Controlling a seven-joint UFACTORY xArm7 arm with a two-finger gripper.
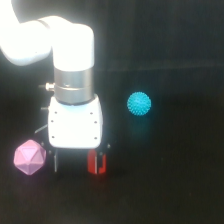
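Note:
My gripper [78,166] hangs below the white wrist with its thin dark fingers spread wide. The left finger [56,161] stands in the gap between a pink faceted ball and a red block. A small red block [92,161] is on the dark surface, under the right side of the gripper; a dark finger partly overlaps it. Whether that finger touches the block I cannot tell. To the left of the gripper lies the pink many-sided ball [29,157], apart from the fingers. A cyan bumpy ball [139,103] rests to the right, well clear of the arm.
The dark tabletop [165,175] is bare in front and to the right. The white arm [28,40] reaches in from the upper left. Black background fills the far side, with little detail visible.

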